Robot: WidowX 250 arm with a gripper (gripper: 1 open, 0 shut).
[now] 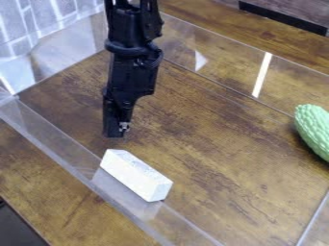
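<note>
My black gripper (118,125) hangs from the top of the view, its tip low over the wooden surface in the left middle, just behind a white rectangular block (135,175). It looks shut, with nothing visible between its fingers. The block lies lengthwise near the front, apart from the fingertips. At the right edge lies a pale green, bumpy gourd-like object (313,129).
A clear plastic border (64,144) runs around the wooden work area (218,144). A white strip (261,74) shows at the back right. The middle and right of the floor are otherwise clear. A checked cloth (29,29) is at the top left.
</note>
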